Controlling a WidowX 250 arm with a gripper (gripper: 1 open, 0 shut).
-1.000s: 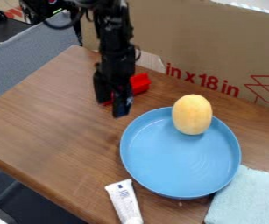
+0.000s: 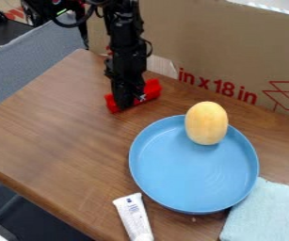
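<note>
My black gripper (image 2: 126, 97) is down at a red object (image 2: 150, 91) lying on the back left of the wooden table, hanging just over or on it; red shows on both sides of the fingers. Whether anything is held between the fingertips cannot be made out. A blue plate (image 2: 184, 179) sits at the right, with a yellow egg-shaped object (image 2: 206, 123) on its back part.
A white tube (image 2: 133, 218) lies at the front, beside a pale cloth (image 2: 264, 216) at the front right. A cardboard wall (image 2: 234, 47) bounds the back. The left part of the table (image 2: 53, 141) is otherwise clear.
My gripper has moved back and slightly up, away from the viewer, and more of the red object shows around it. The plate, tube and cloth are unchanged.
</note>
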